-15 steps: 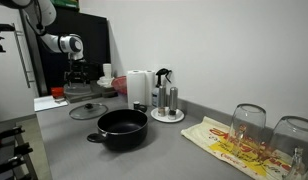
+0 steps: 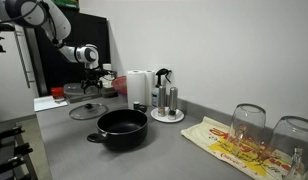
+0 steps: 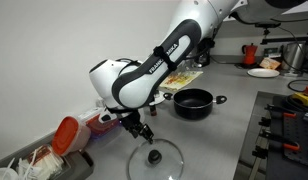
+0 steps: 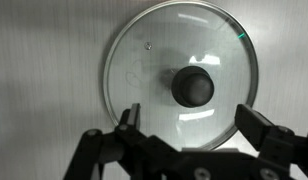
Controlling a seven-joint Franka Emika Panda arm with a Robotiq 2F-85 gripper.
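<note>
A round glass lid [image 2: 88, 111] with a black knob [image 4: 192, 87] lies flat on the grey table. My gripper hangs over the lid, its two fingers [image 4: 129, 117] apart with nothing between them. In the wrist view the knob sits just ahead of the fingertips, near the middle of the gap. From the second exterior view, the gripper [image 3: 140, 131] is above the lid's back-left edge, not yet over the knob. A black pot [image 2: 122, 130] without a cover stands on the table, separate from the lid.
Paper towel rolls [image 2: 140, 87] and a white plate [image 2: 168, 116] with bottles stand along the wall. Glass jars [image 2: 248, 125] and a patterned cloth [image 2: 219, 141] are at the right. Bare table lies in front of the pot.
My arm and gripper have moved rightward in the first exterior view, coming nearer to the lid. Lid and pot have stayed where they were.
</note>
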